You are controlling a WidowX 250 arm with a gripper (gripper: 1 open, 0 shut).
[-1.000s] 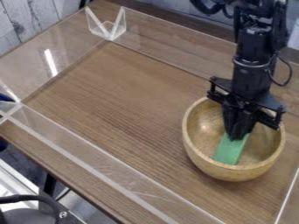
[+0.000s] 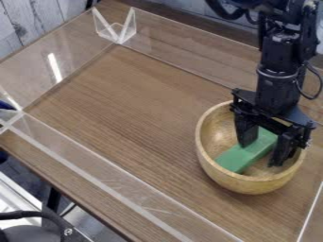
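Note:
A tan wooden bowl (image 2: 228,168) sits on the right side of the table, with a green block (image 2: 241,153) inside it. My black gripper (image 2: 269,131) is down over the bowl's back part, its fingers open and spread around the upper end of the block. Whether the fingers touch the block is hard to tell.
The brown tabletop (image 2: 113,113) is mostly clear to the left and front. A clear plastic container (image 2: 115,25) stands at the back left. Dark cables (image 2: 25,228) lie at the lower left, off the table's edge.
The gripper has shifted slightly and its fingers are spread wider, showing more of the green block, which now lies more tilted toward the lower left in the bowl.

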